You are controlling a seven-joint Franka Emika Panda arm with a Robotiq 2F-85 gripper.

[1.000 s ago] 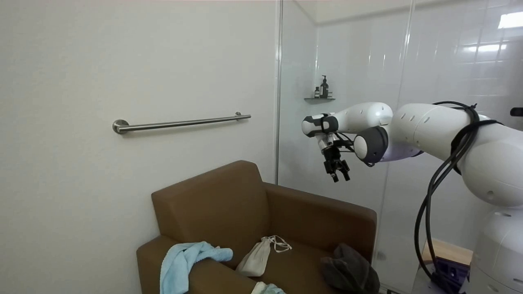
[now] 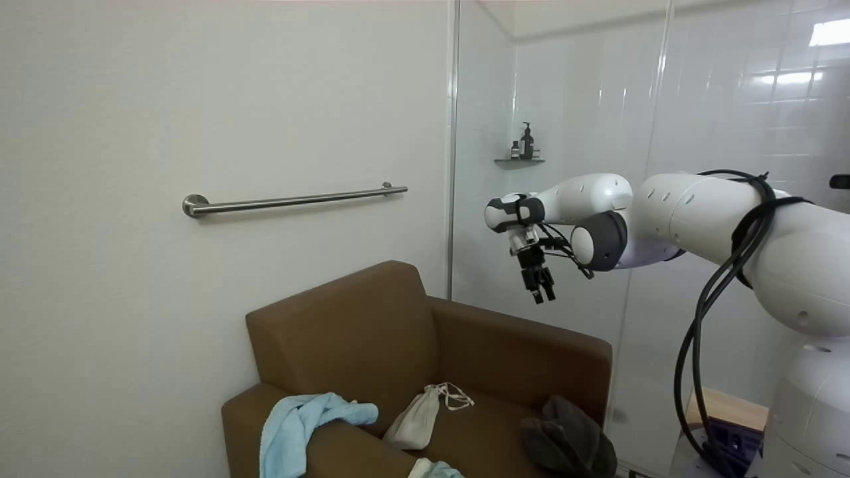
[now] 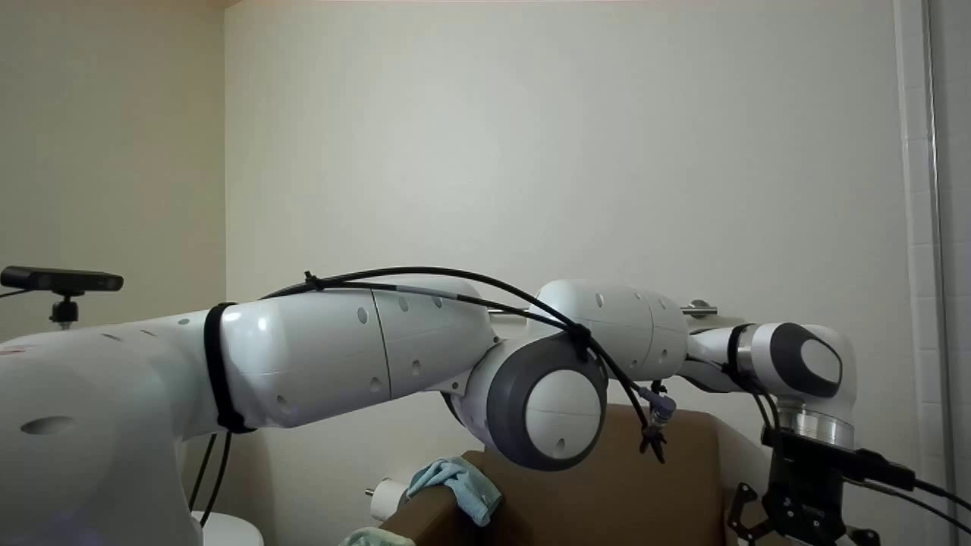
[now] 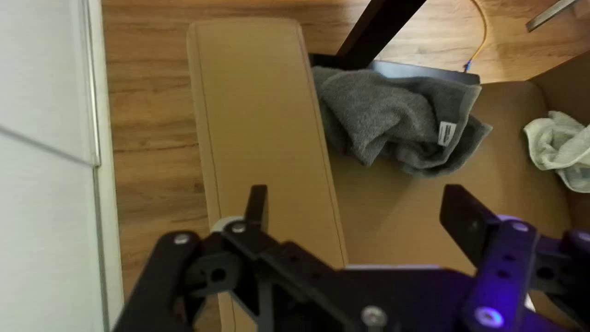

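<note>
My gripper (image 2: 544,296) hangs in the air above the right armrest of the brown armchair (image 2: 518,350). Its fingers are spread wide in the wrist view, with nothing between them. On the seat by that armrest lies a crumpled dark grey towel (image 4: 381,116) with a white label. A light blue towel (image 2: 299,426) is draped over the chair's other arm. Against the seat's back rests a whitish drawstring bag (image 2: 416,422). A pale cloth (image 4: 564,146) appears at the right of the wrist view, partly cut off.
A metal bar (image 2: 295,203) is fixed to the wall above the chair. Beside the right armrest stands a glass panel (image 4: 47,182), with a strip of wooden floor (image 4: 149,138) between. A corner shelf (image 2: 519,160) holds dark bottles.
The arm and gripper have come down slightly and shifted a little to the left in exterior view 1. The towels and bag lie where they were.
</note>
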